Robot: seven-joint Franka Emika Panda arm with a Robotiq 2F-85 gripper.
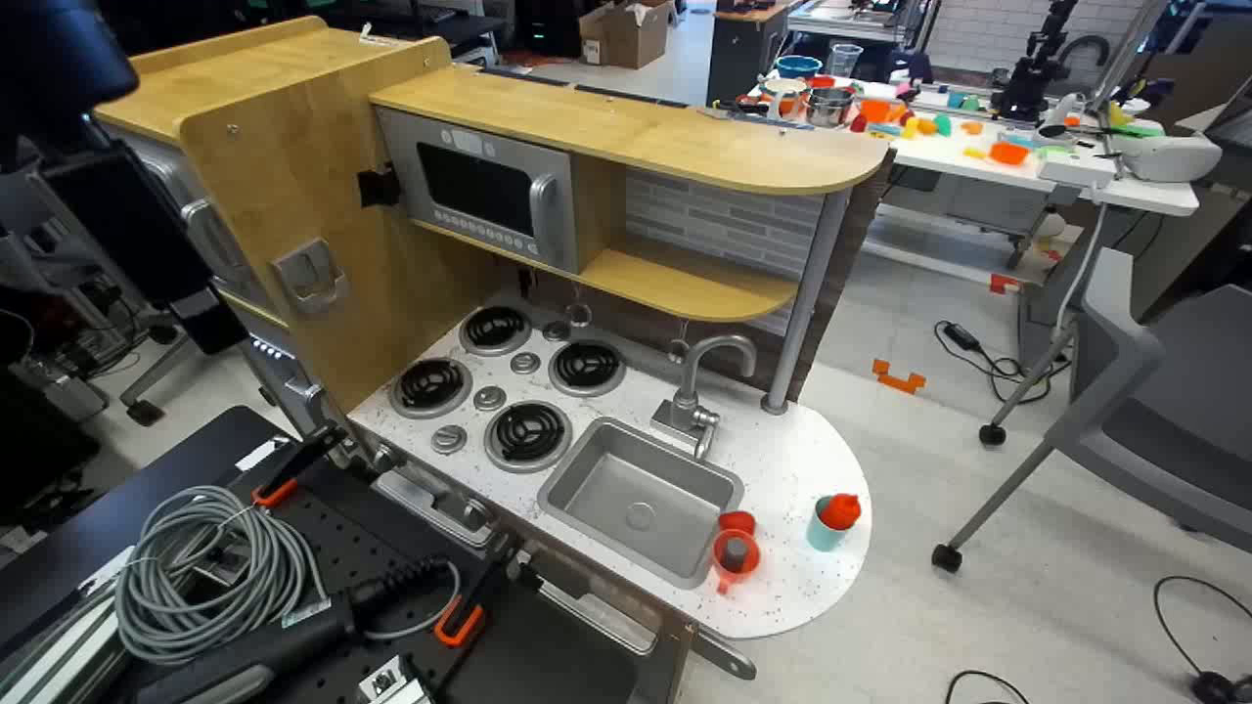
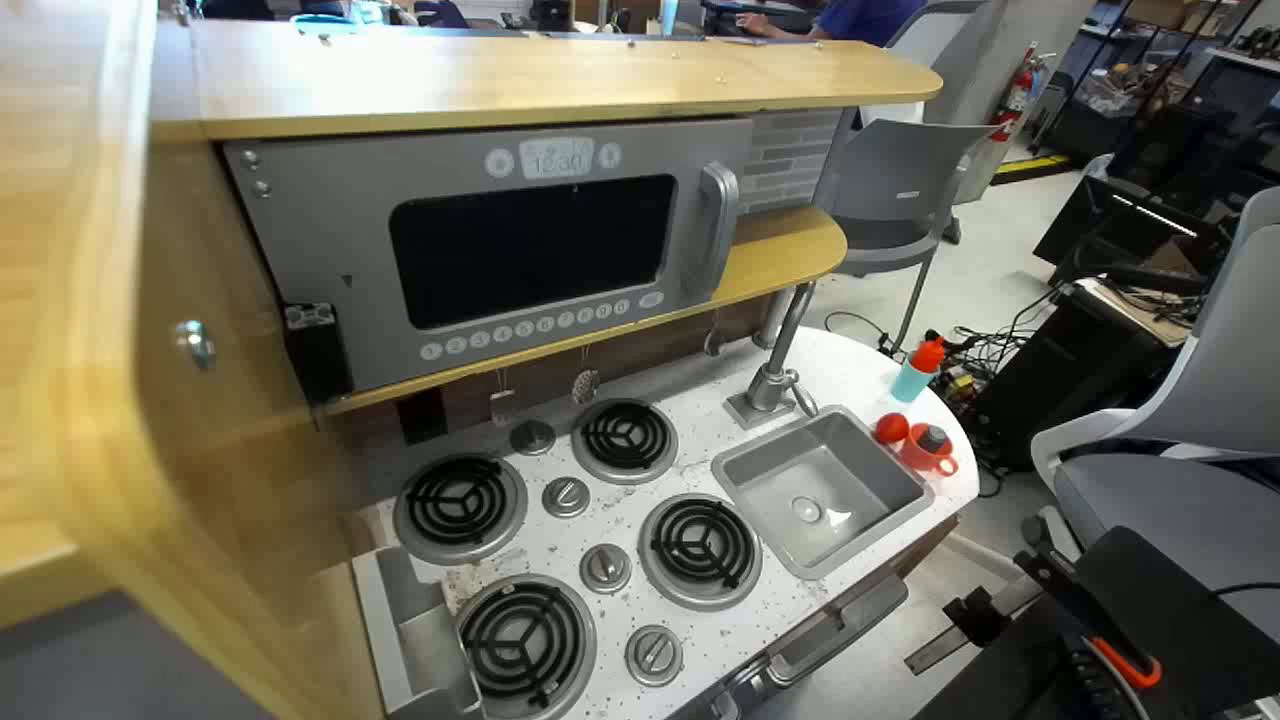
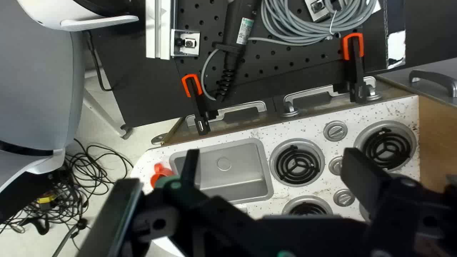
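Observation:
My gripper stands open in the wrist view, its dark fingers wide apart with nothing between them. The counter with its sink and burners lies beyond them. In exterior view 1 a dark part of the arm [image 1: 129,223] hangs at the upper left, beside the tall wooden cabinet. A red cup [image 1: 728,568] holding something dark grey stands at the sink's right edge. Touching or close to it is a small red item [image 1: 736,521], which looks round in exterior view 2. Farther right, a teal cup [image 1: 825,534] has a red object [image 1: 840,509] in its top.
The grey sink [image 2: 804,480] is empty, with a faucet [image 1: 707,375] behind it. Several black coil burners [image 1: 528,434] are bare. Above them is a shut toy microwave [image 2: 534,240] under a wooden shelf. A black table [image 3: 300,64] with cables and clamps adjoins the counter's front.

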